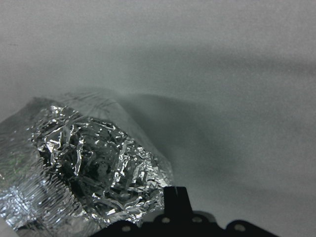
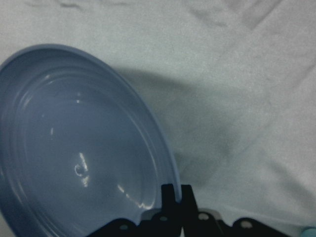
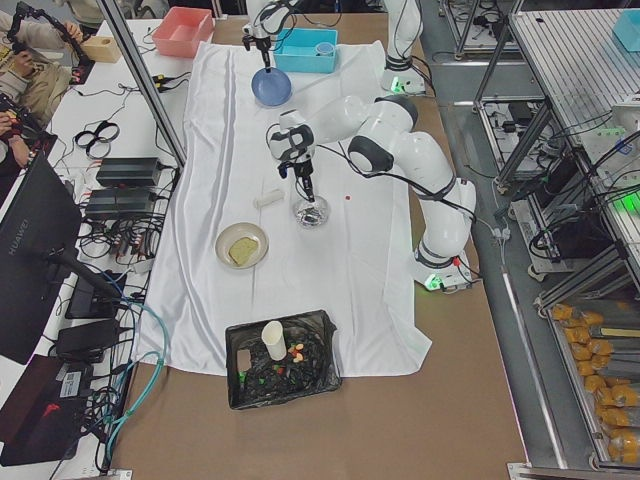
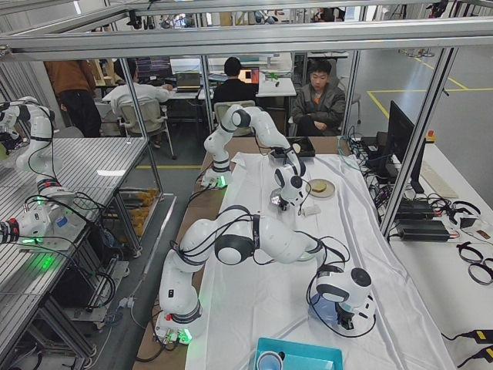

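A crumpled shiny clear plastic and foil item (image 3: 311, 214) lies on the white cloth, filling the lower left of the left wrist view (image 1: 98, 168). My left gripper (image 3: 305, 190) is down at its upper edge; its fingertips touch or nearly touch it, and whether they are open is unclear. A blue plate (image 2: 74, 133) lies at the far end of the cloth. My right gripper has its fingers together at the plate's rim, which appears to run between them. A beige plate (image 3: 226, 243) holds a yellowish slice (image 3: 243, 250).
A turquoise bin (image 3: 305, 62) with a cup stands beyond the blue plate. A black-lined tray (image 3: 250, 385) with a white cup sits at the near end. A small white cylinder (image 3: 268, 198) lies near the middle; the cloth's right side is clear.
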